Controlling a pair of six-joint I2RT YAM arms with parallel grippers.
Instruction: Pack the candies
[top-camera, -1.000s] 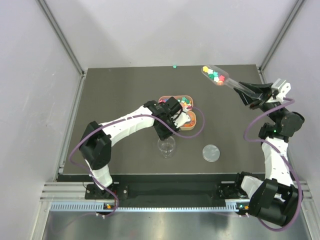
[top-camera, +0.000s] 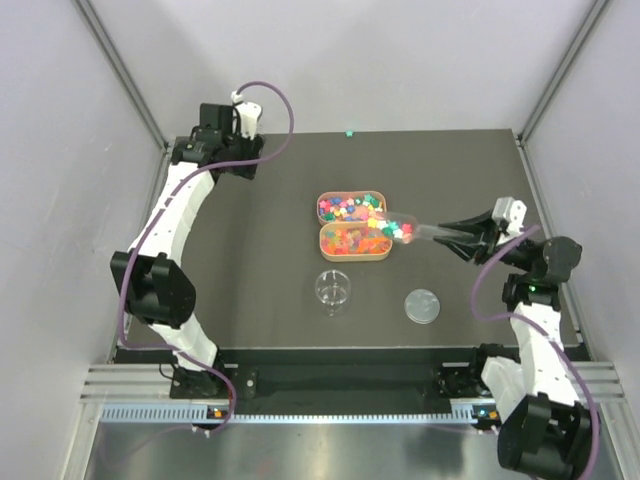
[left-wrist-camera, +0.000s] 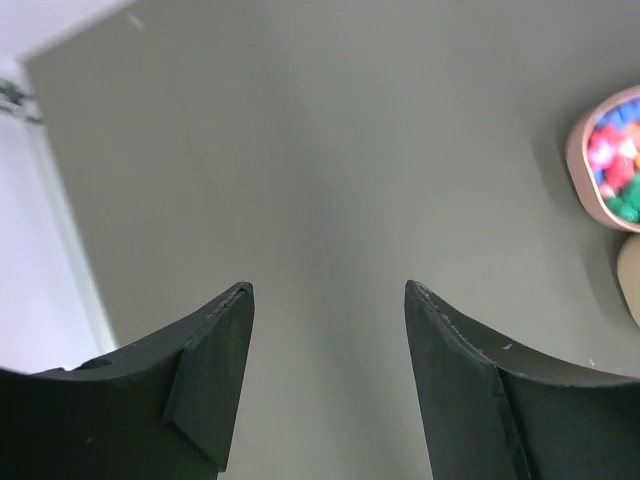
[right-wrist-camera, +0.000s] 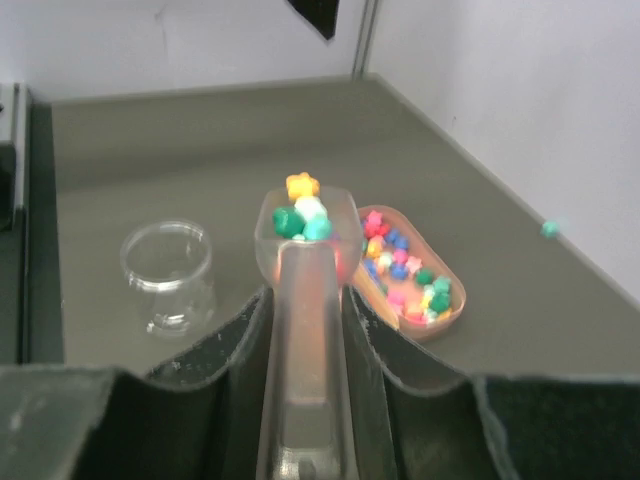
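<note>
A clear scoop (right-wrist-camera: 305, 350) with several colourful star-shaped candies (right-wrist-camera: 305, 212) in its bowl is gripped by its handle in my right gripper. Seen from the top, the scoop's bowl (top-camera: 388, 227) hangs at the right side of two oval boxes. The back box (top-camera: 350, 193) holds mixed pink, blue and green candies; the front box (top-camera: 355, 256) holds mostly orange ones. Over the table's back left, my left gripper stands open with nothing between its fingers. An upright clear jar (top-camera: 332, 288) has no candies showing inside.
A round clear lid (top-camera: 422, 306) lies on the table right of the jar. One small teal piece (top-camera: 349, 133) sits at the back edge. The table's left half and the back right are free.
My left arm has swung from over the jar and boxes to the back left. The right arm has brought the loaded scoop left and forward to the boxes.
</note>
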